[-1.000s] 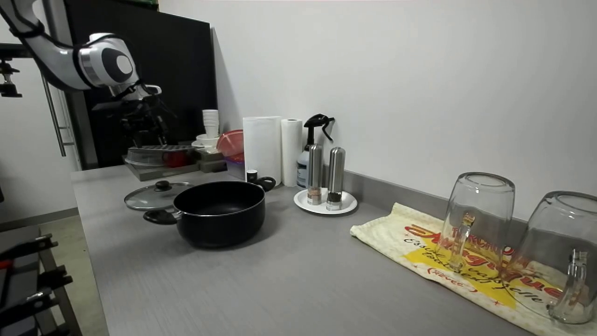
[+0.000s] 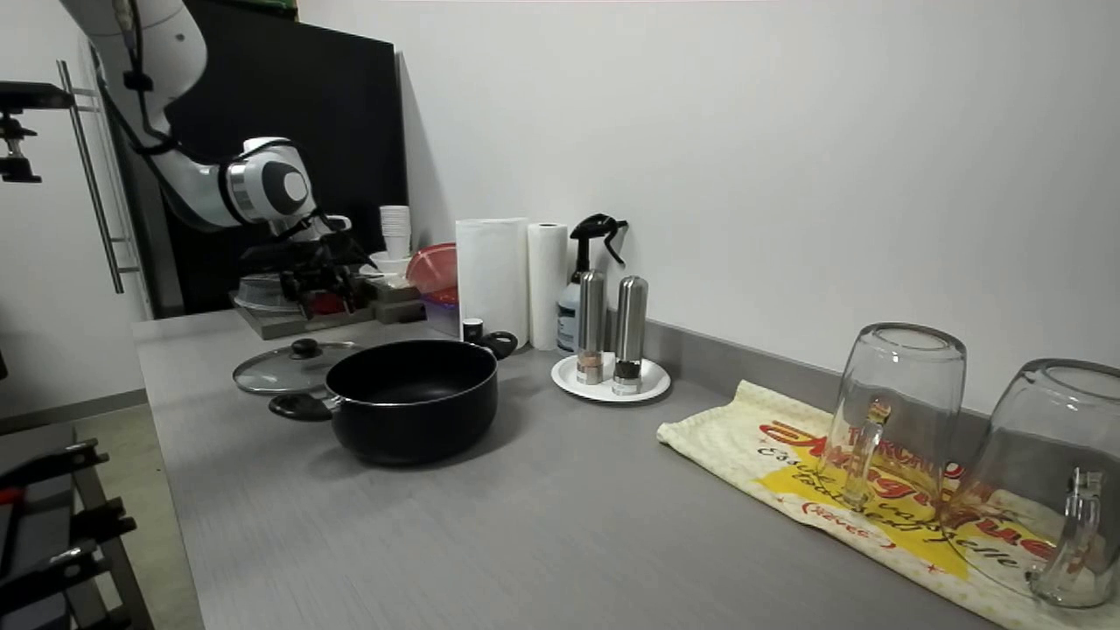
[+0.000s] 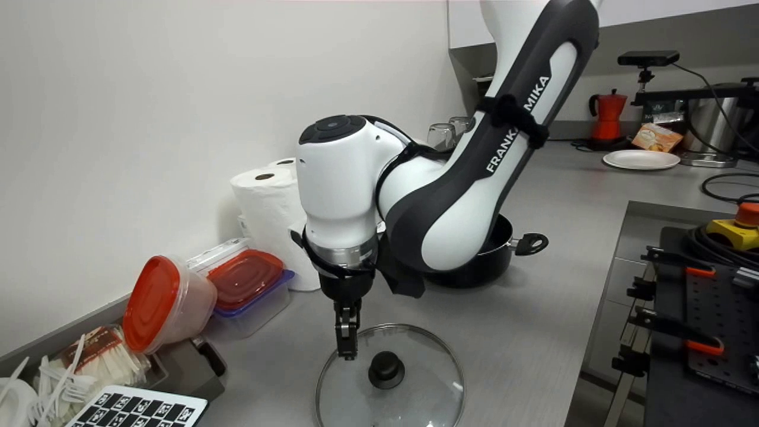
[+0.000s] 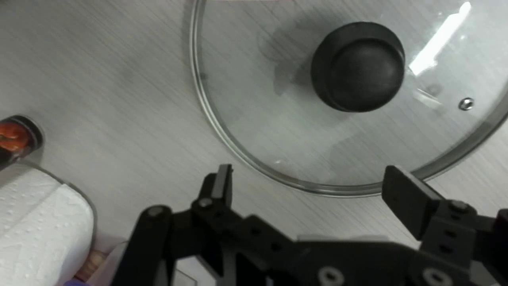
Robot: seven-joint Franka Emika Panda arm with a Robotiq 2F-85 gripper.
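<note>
A round glass lid (image 3: 420, 398) with a metal rim lies flat on the grey counter, its black knob (image 3: 385, 367) facing up. My gripper is open above the lid's edge, nothing between its fingers. In the wrist view the knob (image 4: 360, 71) shows beyond the fingertips, apart from them. Exterior view 1 has the gripper (image 2: 323, 304) above the counter, behind the lid (image 2: 296, 367). Next to the lid stands an empty-looking black pot (image 2: 420, 415) with two handles; its deep inside is hard to see.
Paper towel rolls (image 2: 493, 278), a spray bottle (image 2: 570, 304) and two grinders on a white plate (image 2: 656, 381) line the wall. Red-lidded containers (image 3: 249, 277) sit near the gripper. Two upside-down glass mugs (image 2: 892, 420) rest on a cloth (image 2: 777, 462). The counter's front middle is clear.
My arm has come down and to the right in exterior view 1, nearer the lid. Lid, pot and the other things on the counter have stayed in place.
</note>
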